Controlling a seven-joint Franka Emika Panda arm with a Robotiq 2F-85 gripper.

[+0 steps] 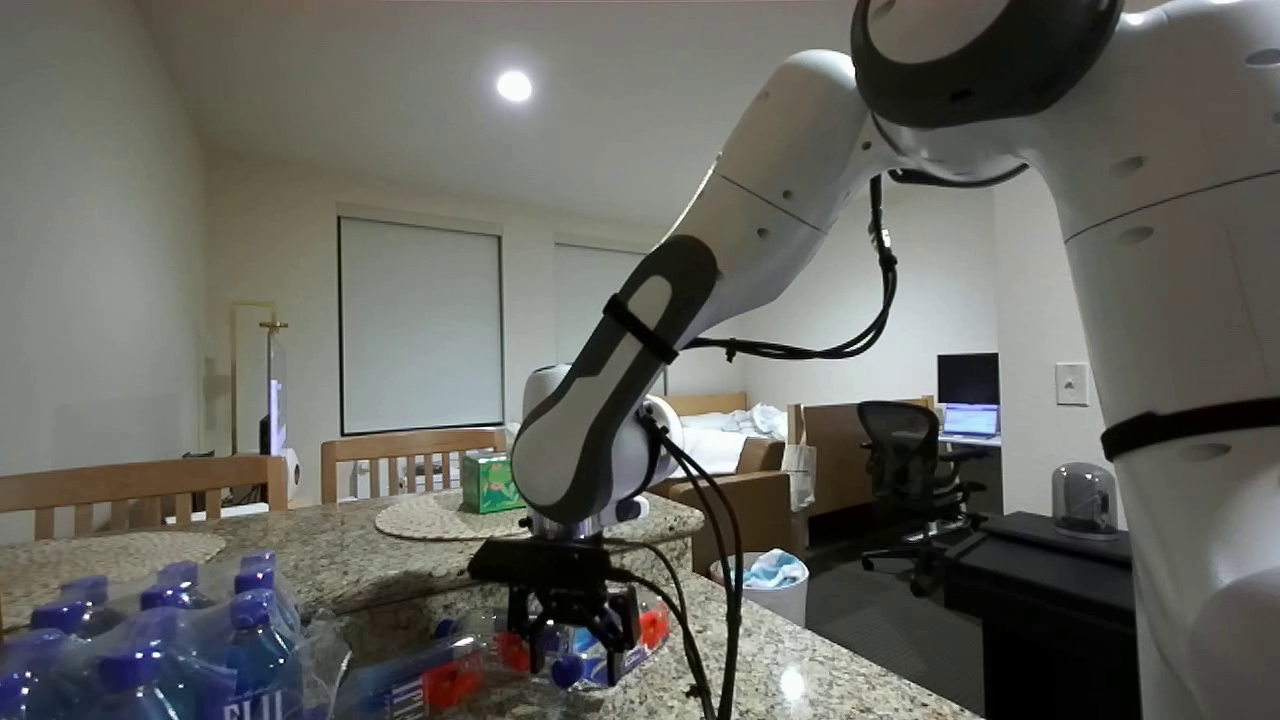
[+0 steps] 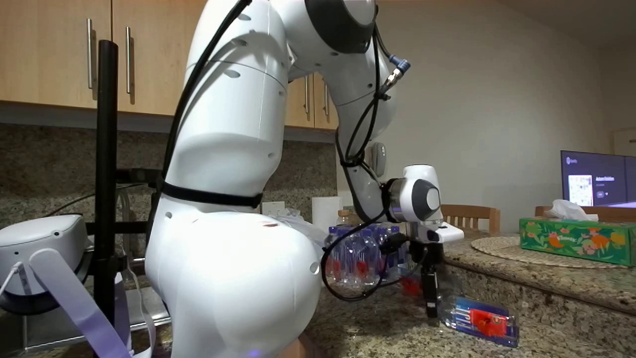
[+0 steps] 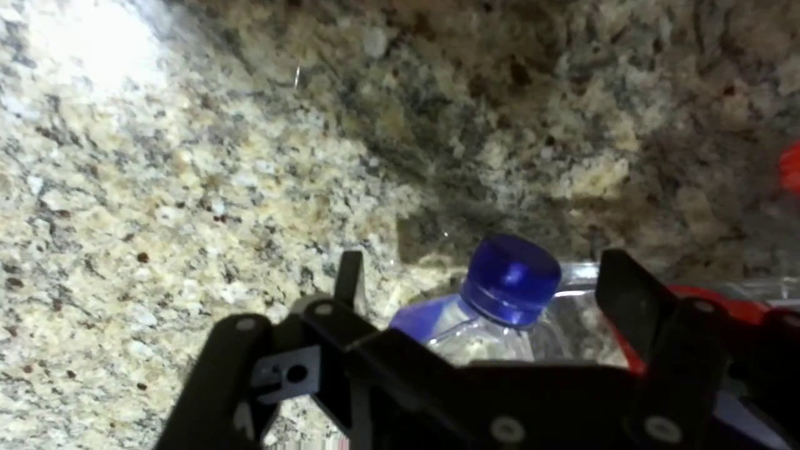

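Observation:
My gripper points down over the stone counter, its fingers open. In the wrist view, the blue cap of a clear water bottle shows between the two spread fingers, and the gripper's body hides part of the bottle. A bottle with a blue and red label lies on its side on the counter, close by the gripper in exterior view 2. Another bottle lies to the left of the gripper in exterior view 1. Whether any finger touches a bottle, I cannot tell.
Plastic-wrapped upright bottles stand at the left. A raised stone ledge borders the counter and carries a green tissue box on a woven mat. Bare counter lies at right in exterior view 1.

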